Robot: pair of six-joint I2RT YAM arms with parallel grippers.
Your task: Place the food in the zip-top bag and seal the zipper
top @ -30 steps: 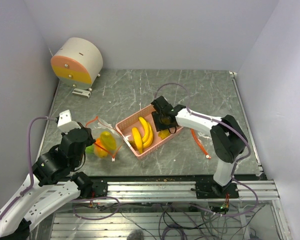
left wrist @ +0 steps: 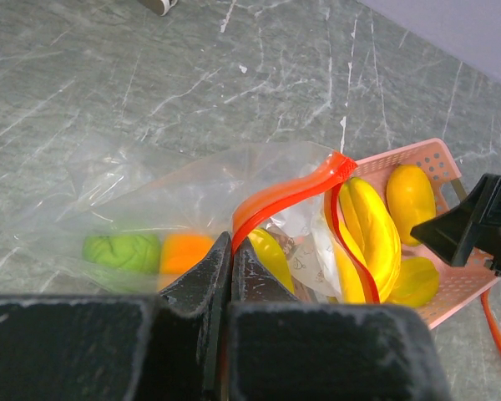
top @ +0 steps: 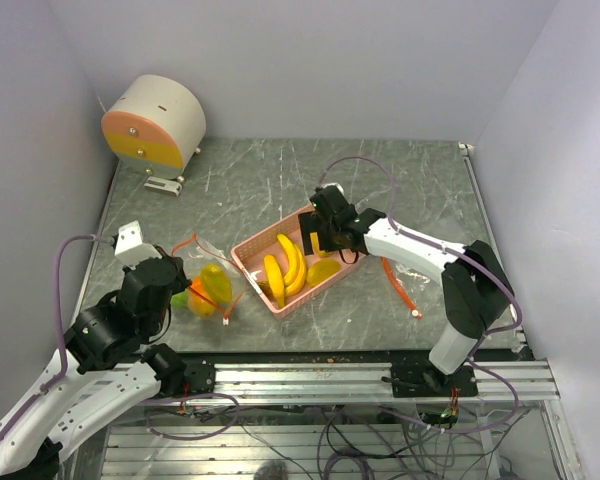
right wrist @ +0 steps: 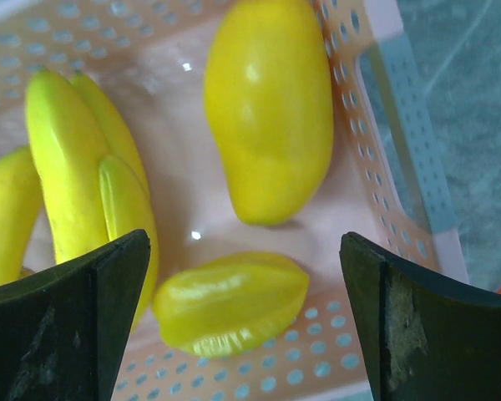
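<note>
My left gripper is shut on the red zipper edge of a clear zip top bag (left wrist: 150, 188), whose mouth stands parted toward the basket. Inside the bag lie a green item (left wrist: 123, 252), an orange item (left wrist: 184, 251) and a yellow item (left wrist: 270, 252). A pink basket (top: 248, 249) holds bananas (top: 293, 262), a yellow mango-like fruit (right wrist: 271, 117) and a smaller yellow fruit (right wrist: 232, 302). Over the basket's right part, my right gripper is open and empty; both yellow fruits show between and beyond its fingers.
Another red-zippered bag (top: 401, 287) lies flat right of the basket. A cream rounded box (top: 155, 125) with an orange and yellow front stands at the back left. The table's back middle is clear.
The left arm and bag have stayed put.
</note>
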